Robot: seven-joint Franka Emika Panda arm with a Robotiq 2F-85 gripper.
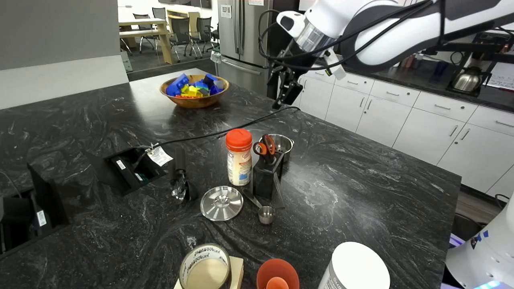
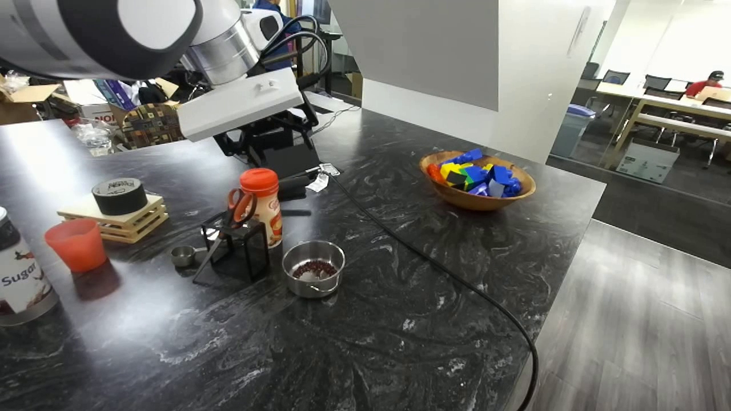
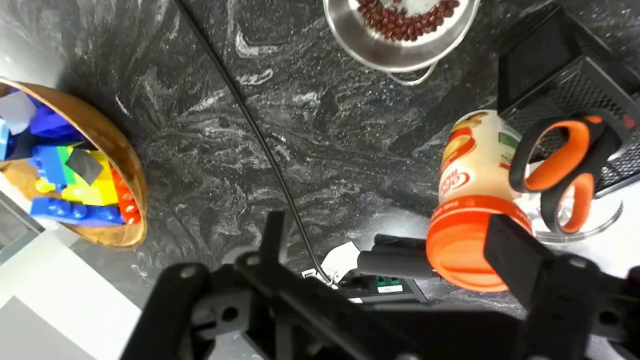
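In the wrist view my gripper is open, its two fingers wide apart with nothing held between them. Exterior view 1 has the gripper [image 1: 283,96] in the air above the counter, clear of every object. Beneath it, in the wrist view, are a creamer bottle [image 3: 474,174] with a red lid, orange-handled scissors [image 3: 561,157] in a black mesh holder [image 3: 543,57], and a steel pot [image 3: 360,45] containing dark red beans [image 3: 399,24]. A wooden bowl [image 3: 129,174] of colored blocks stands at the wrist view's left.
A black cable [image 2: 438,264] crosses the counter between bowl and pot. Exterior view 1 also shows a steel lid [image 1: 221,203], measuring spoon [image 1: 265,215], tape roll [image 1: 205,250], red cup [image 1: 277,269] and white-lidded container [image 1: 359,267]. The counter right of the holder is bare.
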